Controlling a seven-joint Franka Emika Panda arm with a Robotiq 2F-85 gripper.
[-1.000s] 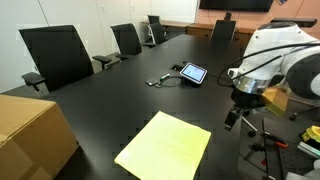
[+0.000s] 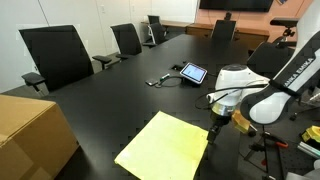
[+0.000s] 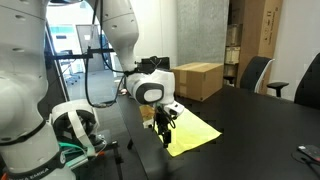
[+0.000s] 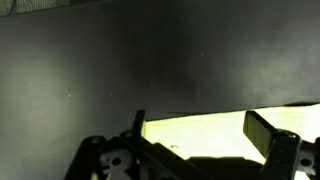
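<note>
A yellow cloth-like sheet (image 2: 163,147) lies flat on the dark table. The wrist view shows part of this yellow sheet (image 4: 205,132) behind and between my fingers. My gripper is open, with its two black fingertips spread wide and nothing held between them. In exterior view 1 the gripper (image 2: 211,136) points down at the sheet's right edge. From the other side, it (image 3: 165,136) hangs close to the near edge of the sheet (image 3: 195,132). Whether the fingertips touch the surface, I cannot tell.
A cardboard box (image 2: 36,135) stands at the left of the table, with more boxes (image 3: 200,80) in exterior view 2. A tablet (image 2: 193,73) and cables lie farther back. Office chairs (image 2: 58,55) line the far side. Dark table (image 2: 100,105) around the sheet is clear.
The arm has moved left in exterior view 1, bringing the gripper from beyond the sheet's right side to its right edge. The yellow sheet has stayed where it was.
</note>
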